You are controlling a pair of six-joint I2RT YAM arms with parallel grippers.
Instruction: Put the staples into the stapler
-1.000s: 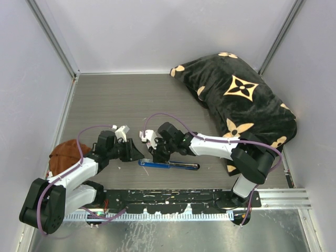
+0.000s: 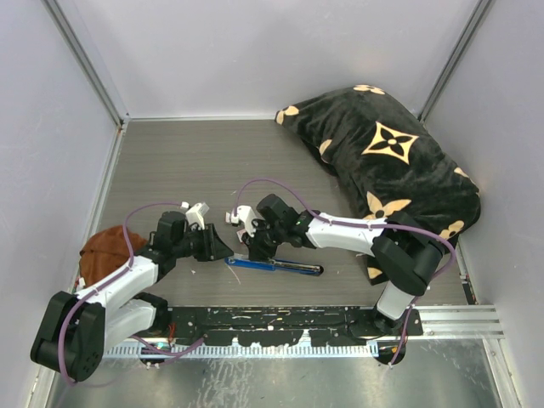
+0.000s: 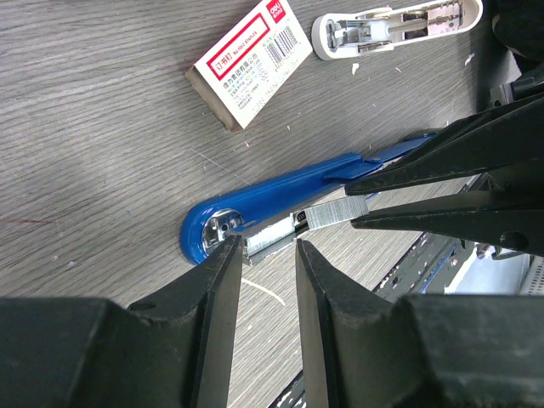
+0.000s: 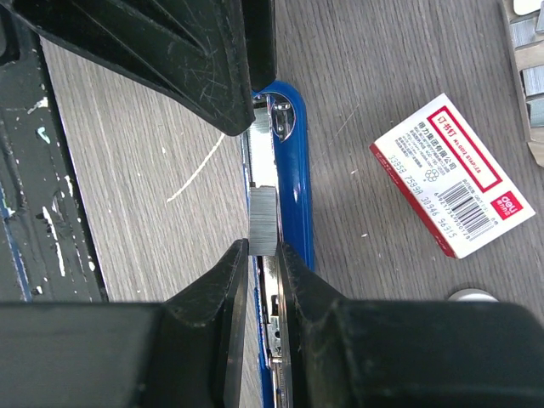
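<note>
The blue stapler [image 2: 253,265] lies opened out on the table, its silver magazine [image 4: 260,153] showing. In the left wrist view, my left gripper is at the stapler's front end, its fingers slightly apart. A short grey staple strip [image 3: 337,212] is pinched by its end in my right gripper, just above the magazine and lined up along it. In the right wrist view, more silver staples seem to sit in the magazine's front end, ahead of the strip [image 4: 263,217]. Whether the held strip touches the channel, I cannot tell.
A white and red staple box [image 4: 455,176] lies beside the stapler. Past it, an open tray [image 4: 529,81] holds staple strips. A small white device [image 3: 395,27] rests nearby. Brown cloth [image 2: 109,253] and a dark cushion [image 2: 391,161] flank the clear rear table.
My right gripper has shifted slightly toward the back in the top view. The left arm has hardly moved, and the stapler has shifted only a little at its front end.
</note>
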